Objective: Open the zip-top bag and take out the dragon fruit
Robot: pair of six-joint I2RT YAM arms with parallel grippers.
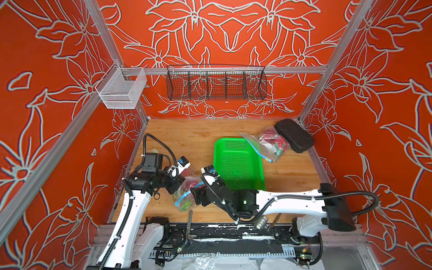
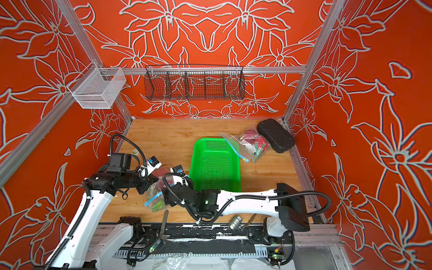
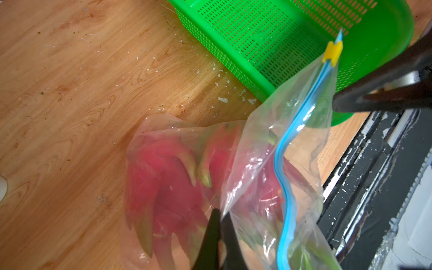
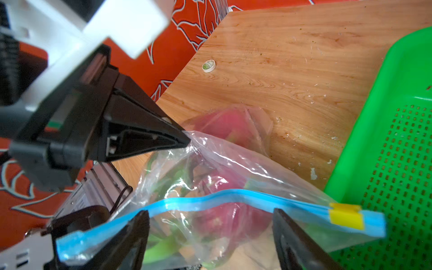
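Note:
A clear zip-top bag (image 4: 216,148) with a blue zip strip (image 4: 234,198) and a yellow slider (image 4: 346,216) lies on the table. Inside it shows pink dragon fruit (image 3: 166,189) with green tips. In the left wrist view my left gripper is shut, its tips pinching a fold of the bag's film between the fruit and the zip strip. My right gripper stands open, its two fingers apart, with the blue strip running across in front of their tips. In the top left view the arms partly cover the bag.
A green basket (image 1: 217,157) stands right of the bag, empty. Another bagged dragon fruit (image 1: 274,141) and a black case (image 1: 294,135) lie at the back right. A small round lid (image 4: 208,66) sits at the left. The table's back left is clear.

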